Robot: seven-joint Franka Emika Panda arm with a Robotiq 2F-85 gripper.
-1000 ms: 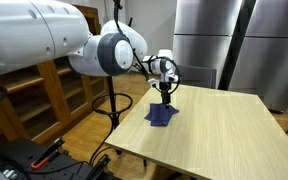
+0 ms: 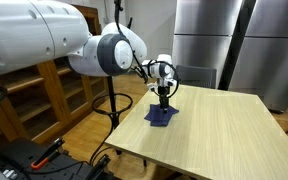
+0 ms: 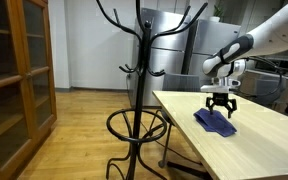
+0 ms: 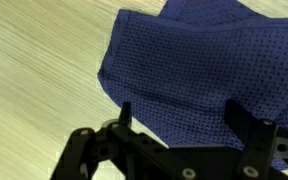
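Note:
A dark blue, waffle-textured cloth (image 4: 189,70) fills much of the wrist view, partly folded over itself, with one corner toward the left. In exterior view 1 it lies crumpled on the pale wooden table (image 2: 209,135), toward its left side; the second exterior view shows the same cloth (image 3: 213,123) near the table's edge. My gripper points down over the cloth, fingers spread wide and nothing held between them. Whether the fingertips touch the fabric I cannot tell.
A black coat stand (image 3: 136,90) rises close beside the table edge. A dark chair (image 2: 196,77) stands behind the far edge. Wooden cabinets (image 2: 44,95) line the left. The table's right part is bare.
My gripper has come down slightly toward the cloth. The cloth shows no clear shift.

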